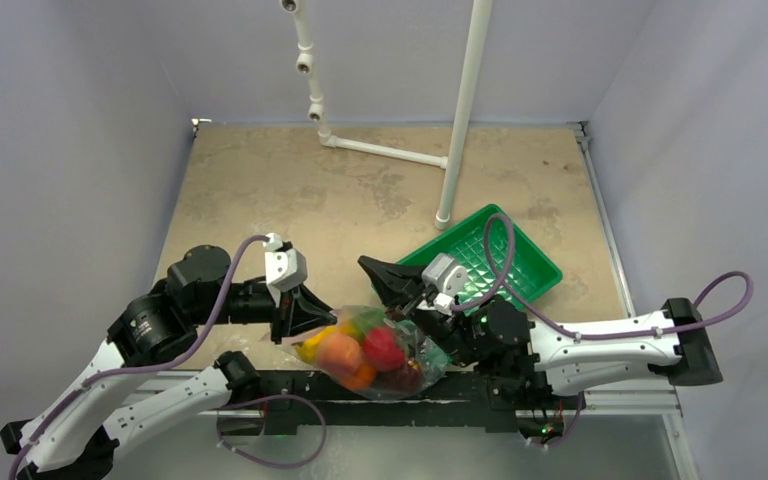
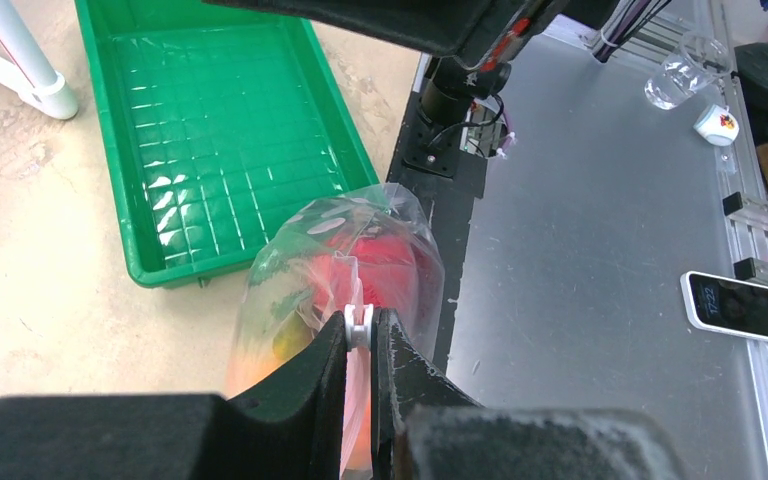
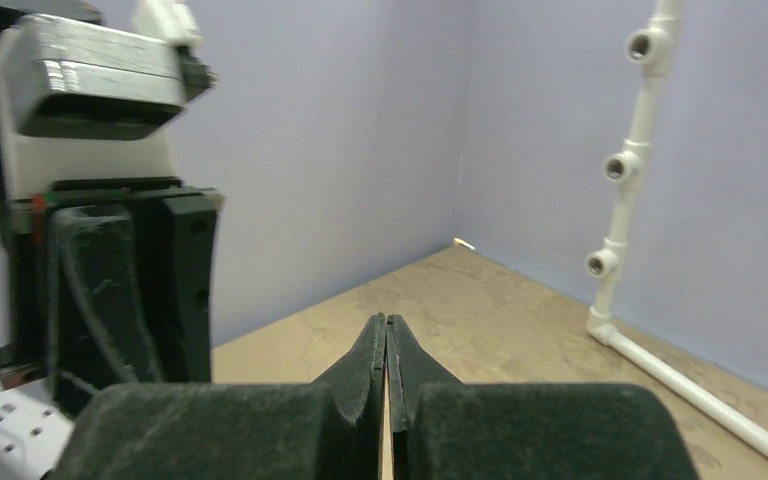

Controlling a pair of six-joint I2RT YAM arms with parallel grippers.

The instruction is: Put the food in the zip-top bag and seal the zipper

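The clear zip bag (image 2: 305, 240) holds several pieces of colourful food, among them a red one (image 1: 384, 348), an orange one (image 1: 340, 355) and a yellow one (image 1: 310, 346). In the left wrist view its pinkish zipper edge runs up between the fingers of my left gripper, shut on the white slider (image 2: 360, 327). My right gripper is shut with nothing between its fingertips. In the top view this right gripper (image 1: 364, 262) hangs above and behind the bag, clear of the zipper edge. The bag's left end is held by the left gripper.
An empty green tray (image 1: 550, 262) lies behind the right arm, close to the bag. White pipes (image 1: 385, 151) stand at the back of the table (image 1: 250, 190), whose left and middle are bare. A phone (image 2: 738, 306) rests on the grey surface nearer the front.
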